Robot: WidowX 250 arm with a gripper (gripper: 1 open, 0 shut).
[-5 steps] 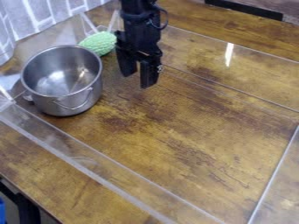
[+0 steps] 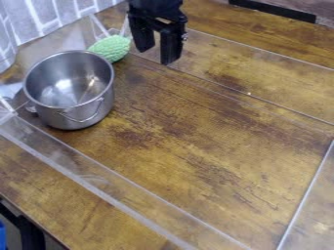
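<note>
My black gripper (image 2: 156,39) is at the top centre, over the back of the wooden table, above and right of a pale green textured object (image 2: 109,47). Its fingers are dark and open, with a clear gap between them. A large steel pot (image 2: 49,90) with side handles sits on the left of the table, its inside visible and apparently empty.
The wooden table (image 2: 216,156) is clear across the middle, front and right. Clear panel edges run along its sides. Light cloth or sheeting (image 2: 33,21) lies at the back left behind the pot.
My gripper has moved up in the view, toward the back of the table, away from the space beside the pot. The pot and green object look unmoved.
</note>
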